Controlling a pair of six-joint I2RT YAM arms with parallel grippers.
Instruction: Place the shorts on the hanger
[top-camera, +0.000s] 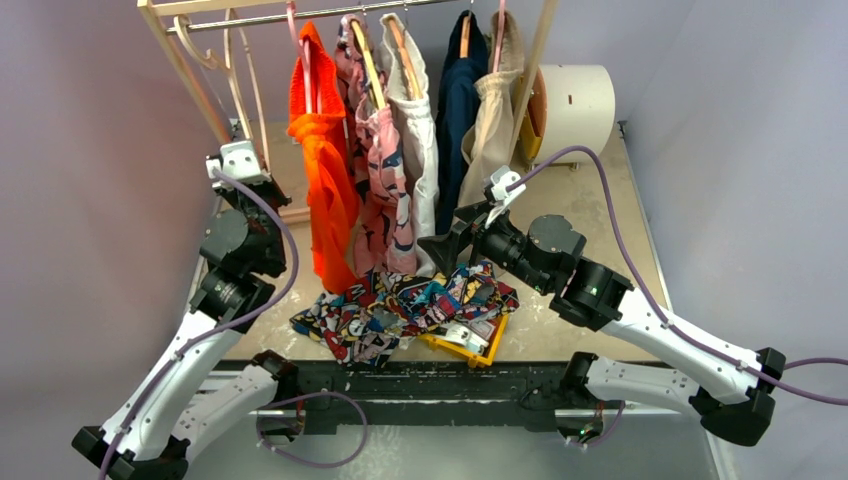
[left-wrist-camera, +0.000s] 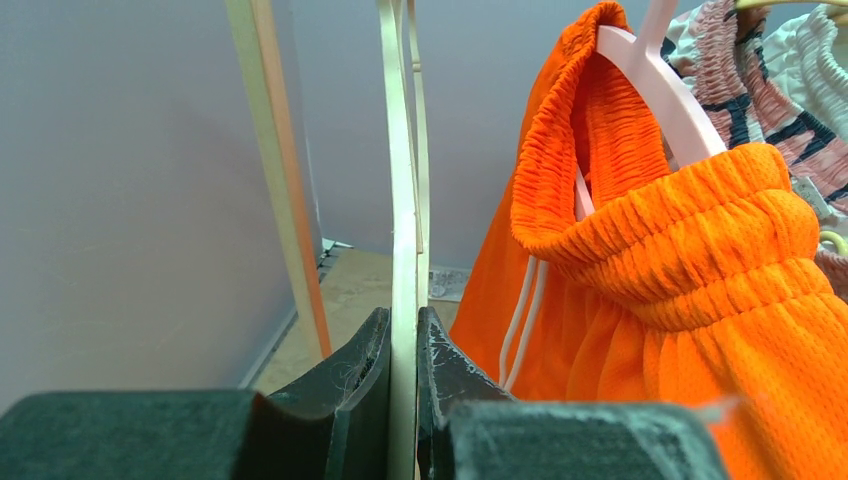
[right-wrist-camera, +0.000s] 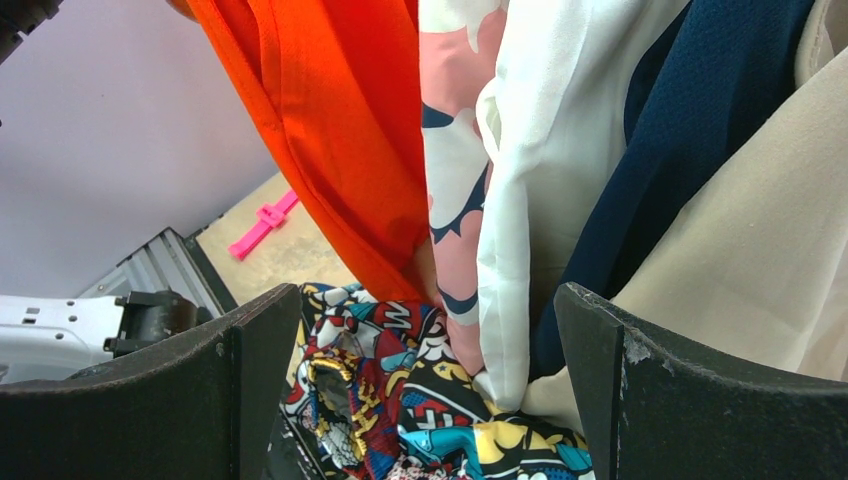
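My left gripper is shut on a pale, thin hanger (left-wrist-camera: 404, 200), which rises upright between its fingers in the left wrist view. In the top view this hanger (top-camera: 236, 85) is at the left end of the rack, with no clothing on it. The colourful patterned shorts (top-camera: 365, 318) lie crumpled on the table near the front edge, partly over a yellow bin. Above their right part hovers my right gripper, open and empty; the shorts (right-wrist-camera: 390, 400) show below and between its fingers in the right wrist view.
Orange shorts (top-camera: 325, 170), pink patterned, white (top-camera: 420, 150), navy (top-camera: 457, 120) and beige garments hang from the rail (top-camera: 270, 19), close beside the left gripper. A yellow bin (top-camera: 490, 350) sits under the shorts. A white drum (top-camera: 578, 115) stands back right. Table to the right is clear.
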